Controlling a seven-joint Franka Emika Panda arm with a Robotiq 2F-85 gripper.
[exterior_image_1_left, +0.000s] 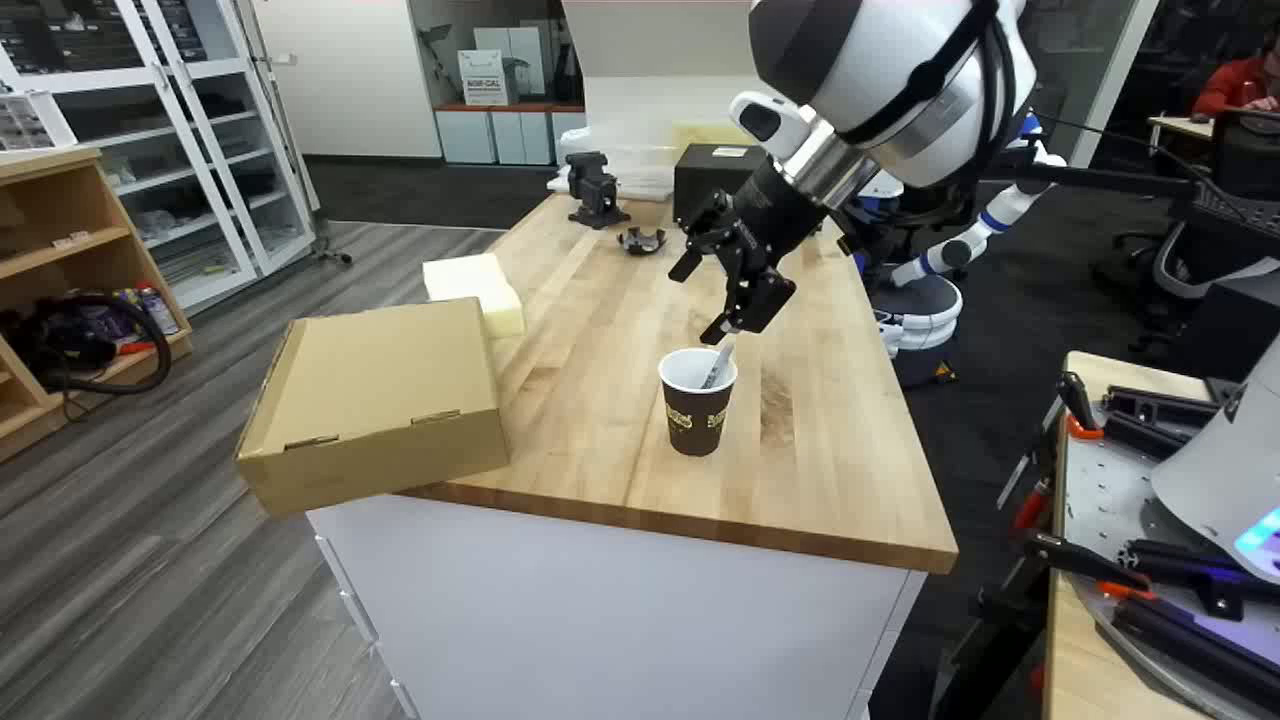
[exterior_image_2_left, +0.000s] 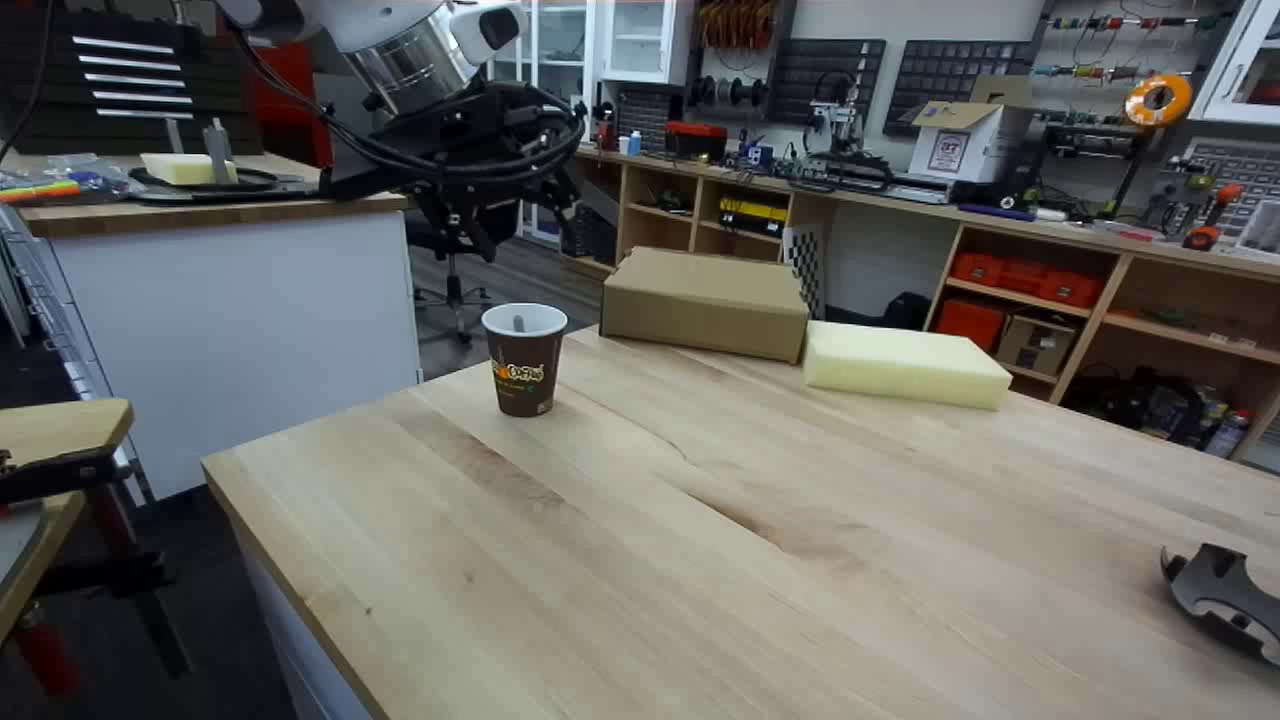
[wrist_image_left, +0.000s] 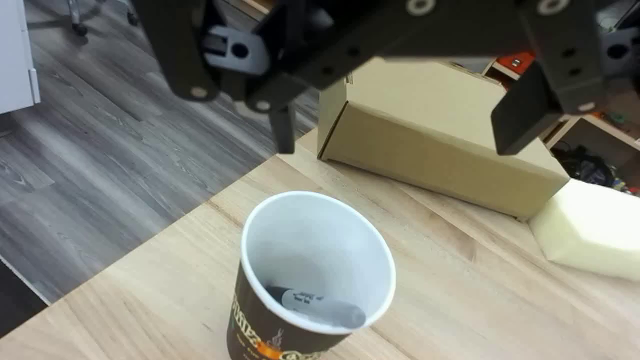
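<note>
A dark brown paper coffee cup with a white rim stands upright near the front edge of the wooden table. In the wrist view a grey marker leans inside the cup, its end at the rim. My gripper is open, its two fingers wide apart with only the background showing between them. In exterior view 1 the gripper hangs above and a little behind the cup. From the second exterior view, the gripper is seen above the cup, clear of its rim.
A closed cardboard box overhangs the table's left front corner, with a pale yellow foam block beside it. Farther back are a black curved part, a black bracket and a black box. Bare tabletop surrounds the cup.
</note>
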